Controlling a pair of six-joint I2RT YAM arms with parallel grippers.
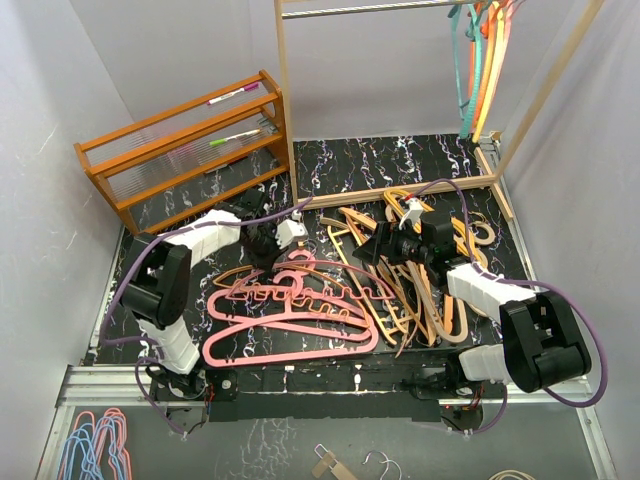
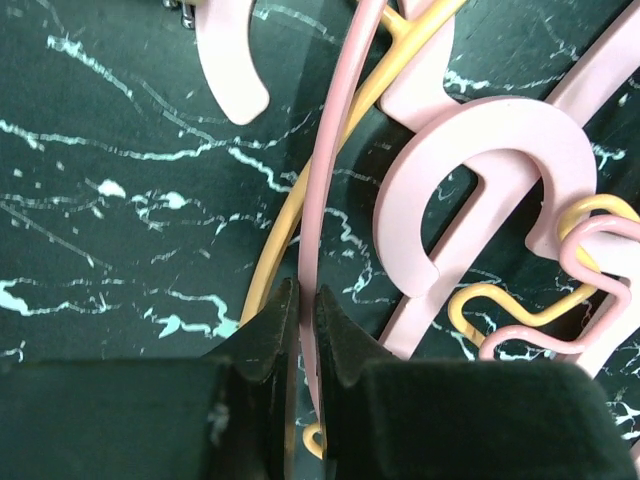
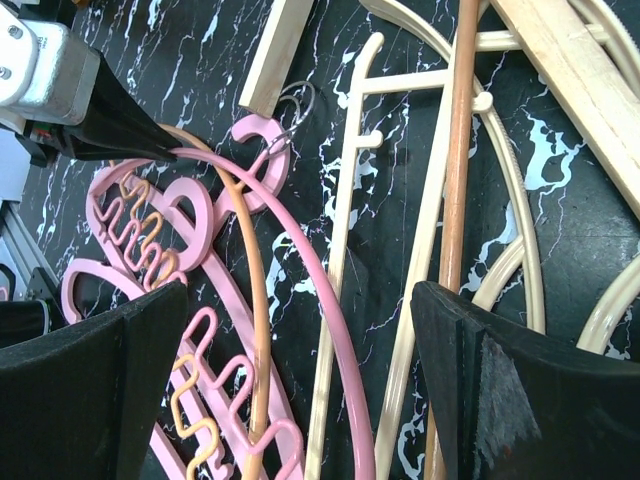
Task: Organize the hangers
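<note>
Pink hangers point(image 1: 290, 355) and orange ones lie overlapping on the black marble mat at centre-left. My left gripper point(image 1: 268, 262) is shut on a thin pink hanger point(image 2: 325, 180), which runs up between its fingertips; an orange hanger lies alongside. In the right wrist view that pink hanger point(image 3: 330, 310) arches over the others. My right gripper point(image 1: 378, 243) stands open above a heap of cream and wooden hangers point(image 3: 455, 170), nothing seen held between its fingers.
Teal, orange and yellow hangers point(image 1: 480, 70) hang from a rail point(image 1: 370, 9) on a wooden frame point(image 1: 390, 192). A wooden rack point(image 1: 170, 120) with markers stands back left. Bare mat shows behind the frame's base.
</note>
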